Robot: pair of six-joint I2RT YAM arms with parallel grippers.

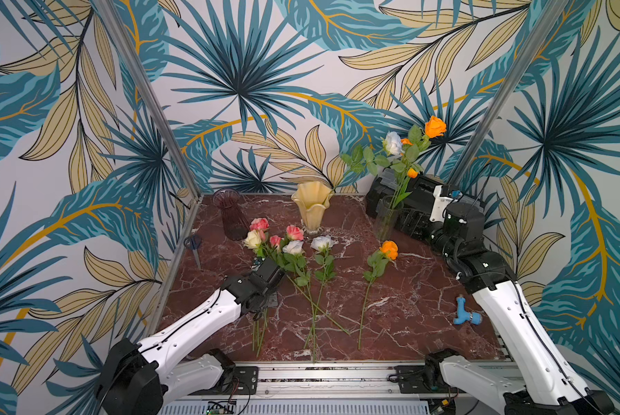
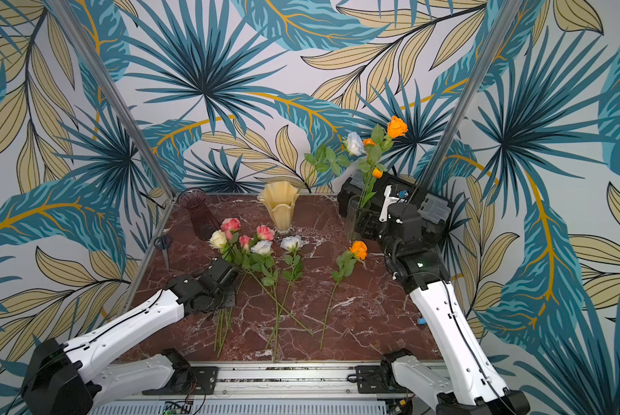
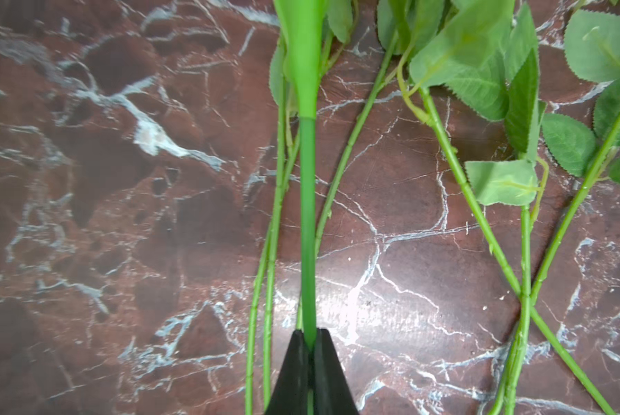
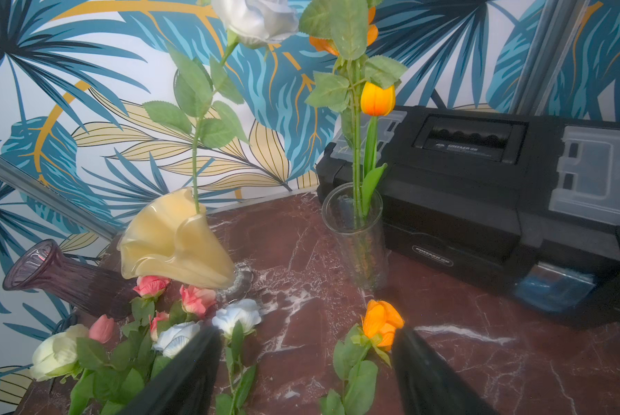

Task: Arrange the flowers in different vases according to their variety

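My left gripper is shut on a green flower stem (image 3: pixel 308 221), above the table; its bloom lies outside the left wrist view. The pink tulip appears to be the held bloom. Near it lie pink roses (image 1: pixel 294 233) and white roses (image 1: pixel 321 242). An orange rose (image 1: pixel 389 249) lies farther right. The clear vase (image 4: pixel 355 238) holds orange flowers, including a tulip (image 4: pixel 377 99). In the beige vase (image 4: pixel 175 242) stands a white rose (image 4: pixel 258 19). The purple vase (image 1: pixel 231 214) looks empty. My right gripper is open, holding nothing.
A black toolbox (image 4: pixel 462 186) stands behind the clear vase. Scissors (image 1: pixel 193 250) are at the left edge, and a blue object (image 1: pixel 466 312) lies at right. Several stems cross on the marble table; its right-centre area is mostly bare.
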